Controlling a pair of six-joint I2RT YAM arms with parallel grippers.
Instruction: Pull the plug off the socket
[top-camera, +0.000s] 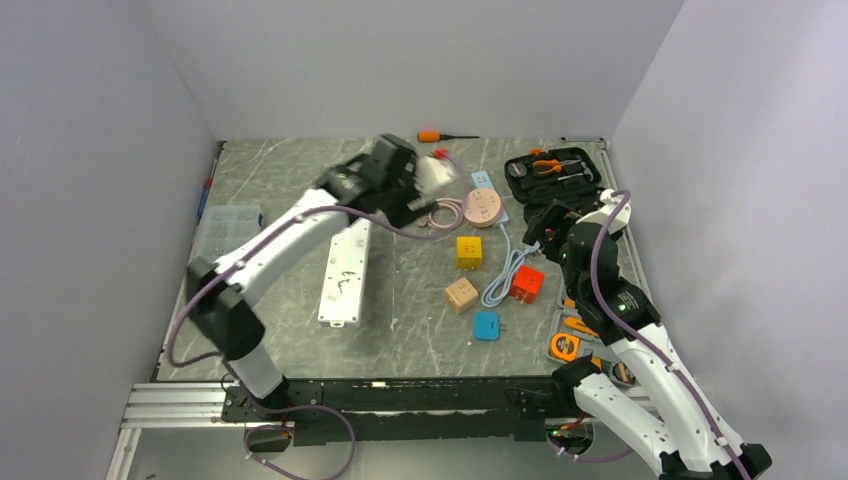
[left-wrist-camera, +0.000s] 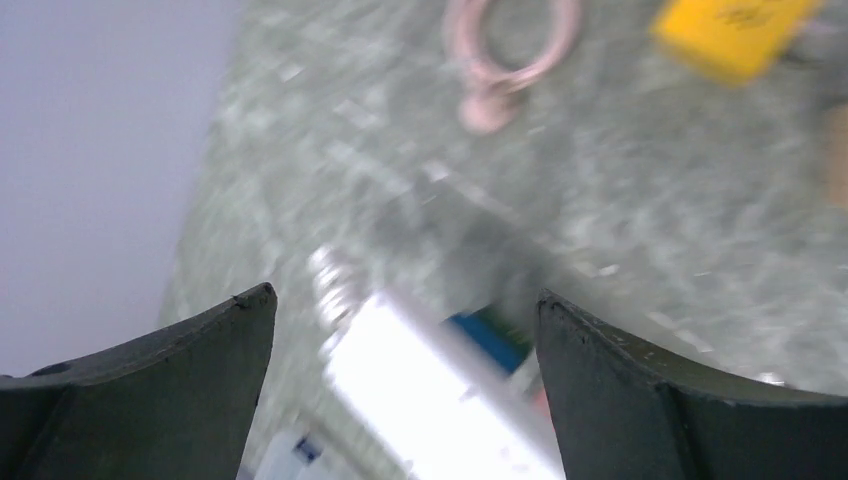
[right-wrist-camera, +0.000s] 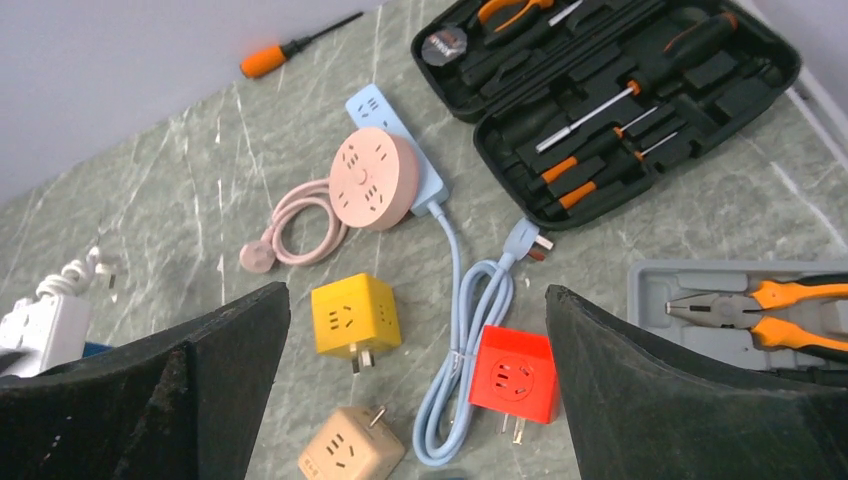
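My left gripper is open and raised over the white power strip (top-camera: 343, 275), which is blurred in the left wrist view. My right gripper hangs open at the right, above the tools. In the right wrist view are a pink round socket (right-wrist-camera: 365, 180) with coiled cord, a blue strip socket (right-wrist-camera: 385, 115) with cord and plug (right-wrist-camera: 522, 240), and yellow (right-wrist-camera: 350, 310), red (right-wrist-camera: 515, 370) and beige (right-wrist-camera: 345, 450) cube sockets. A small blue cube (top-camera: 486, 326) lies at the front. Which plug sits in a socket is hard to tell.
A black toolbox (right-wrist-camera: 720, 90) and grey tool tray (right-wrist-camera: 680, 280) line the right edge. A clear organiser box (top-camera: 215, 245) sits at the left, a screwdriver (top-camera: 428, 136) at the back. Walls bound the table.
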